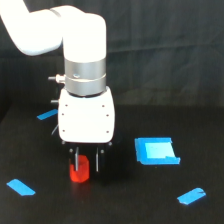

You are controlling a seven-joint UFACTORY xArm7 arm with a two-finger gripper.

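Note:
A small red object (80, 173) rests on the black table, left of the middle. Over it hangs the white arm's gripper (87, 168), pointing down. Its fingers (97, 160) stand apart, so it is open. The left finger overlaps the red object in the picture, and the right one is just past the object's right side. Whether either finger touches it cannot be told. The gripper covers only a thin strip of the object's upper part.
A blue-taped square with a pale centre (158, 150) lies to the right. Blue tape strips mark the table at the front left (20, 187), front right (191, 196) and back left (47, 115). The table between them is clear apart from the red object and the taped square.

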